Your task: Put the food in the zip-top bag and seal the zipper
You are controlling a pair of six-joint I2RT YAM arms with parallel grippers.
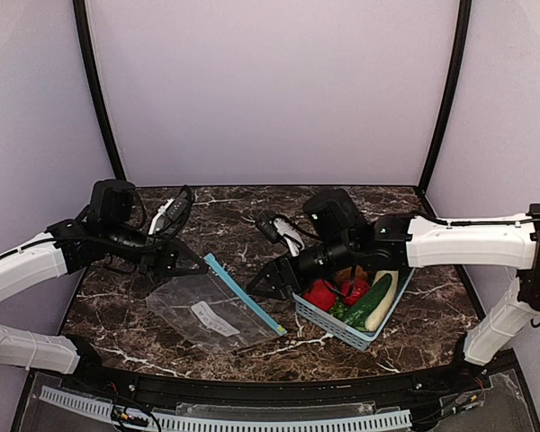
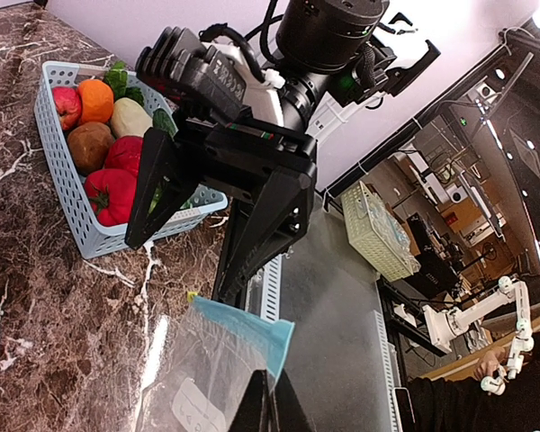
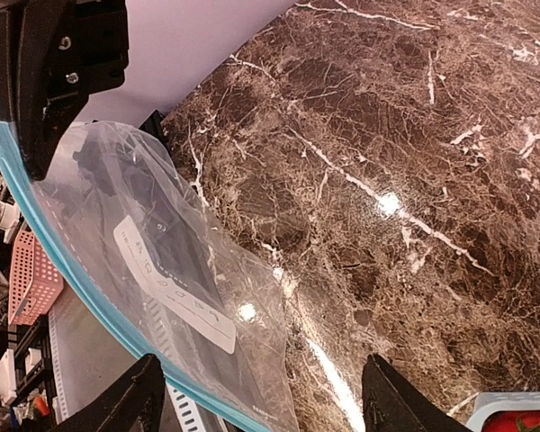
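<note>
The clear zip top bag [image 1: 198, 310], with a blue zip strip [image 1: 243, 292] and a white label, hangs slantwise in the top view. My left gripper is shut on the strip's upper left end, seen at the bottom of the left wrist view. Its far end, with a yellow tab [image 1: 281, 329], hangs free. Just above and right of the strip, my right gripper [image 1: 268, 283] stands open; in the right wrist view the strip's free end lies low between its fingers. No food shows inside the bag.
A light blue basket [image 2: 67, 180] stands close to the right of the right gripper's fingers. It holds red tomatoes or peppers [image 2: 108, 193], an orange [image 2: 95, 100], a brown potato-like item [image 2: 89, 147], a cucumber [image 1: 369, 301] and a pale long vegetable [image 1: 381, 304]. The marble tabletop [image 1: 225, 216] behind is clear.
</note>
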